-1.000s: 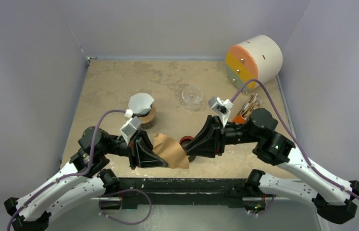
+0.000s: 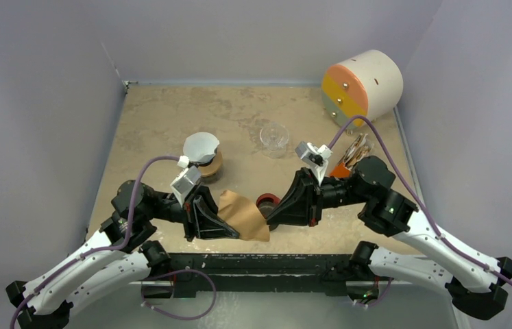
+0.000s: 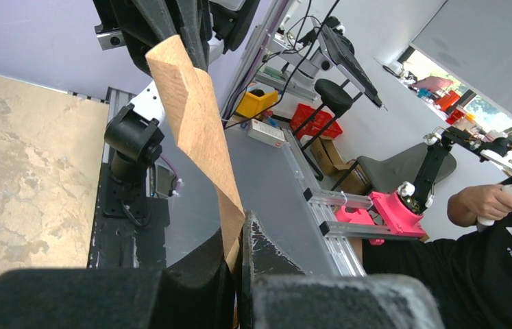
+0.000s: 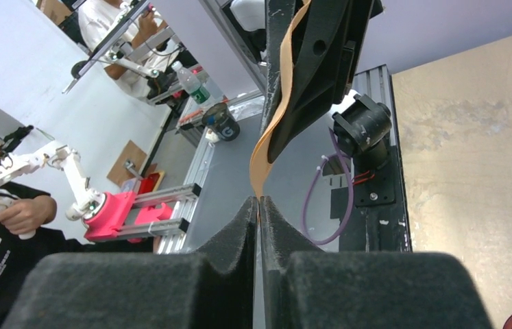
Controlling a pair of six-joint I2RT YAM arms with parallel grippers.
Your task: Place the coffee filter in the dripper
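Observation:
The tan paper coffee filter (image 2: 242, 216) hangs between both arms near the front of the table. My left gripper (image 2: 237, 234) is shut on its lower edge, and in the left wrist view the filter (image 3: 201, 130) rises folded from the fingertips. My right gripper (image 2: 269, 221) is at the filter's right edge. In the right wrist view its fingers (image 4: 287, 236) stand nearly together, the thin filter edge (image 4: 261, 164) reaching down to their tips; whether they pinch it is unclear. The white dripper (image 2: 201, 146) sits on a brown-banded vessel behind the left arm, its opening empty.
A clear glass (image 2: 274, 137) stands at the middle back. Close behind the filter is a red-rimmed container (image 2: 267, 201), partly covered by the right gripper. A striped drawer box (image 2: 362, 89) and an orange holder with utensils (image 2: 354, 152) occupy the right side. The back left is clear.
My right gripper has shifted slightly down and toward the front at the filter's right edge. The left arm, filter and dripper look unmoved.

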